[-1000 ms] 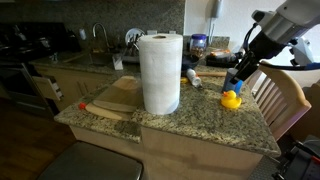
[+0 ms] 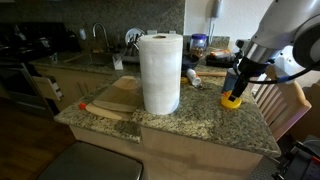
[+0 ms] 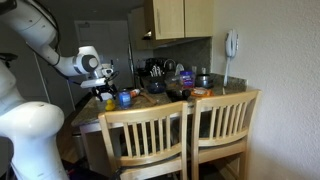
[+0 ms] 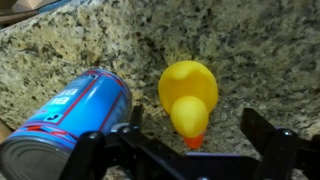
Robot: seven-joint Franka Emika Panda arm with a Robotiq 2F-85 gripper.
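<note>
A yellow rubber duck [image 4: 187, 88] with an orange beak sits on the speckled stone counter [image 4: 130, 40]. My gripper is open above it, one finger on each side of the duck in the wrist view, with counter showing between the duck and both fingers. A blue can [image 4: 88, 100] stands close by on the left in that view, near the left finger. In exterior view 1 the arm's end is just over the duck [image 2: 231, 102] and partly covers it, with the can behind. From the other side, the duck [image 3: 110, 104] appears beside the can [image 3: 124, 99].
A tall paper towel roll [image 2: 160, 75] stands on the counter to the left, with a wooden cutting board [image 2: 118, 95] to the left of it. Jars and bottles line the back. Two wooden chairs [image 3: 145, 135] are on the other side. The counter's front stretch is clear.
The arm's end has come down from above and behind the duck to right over it, and now hides part of it. The duck and the can appear unmoved.
</note>
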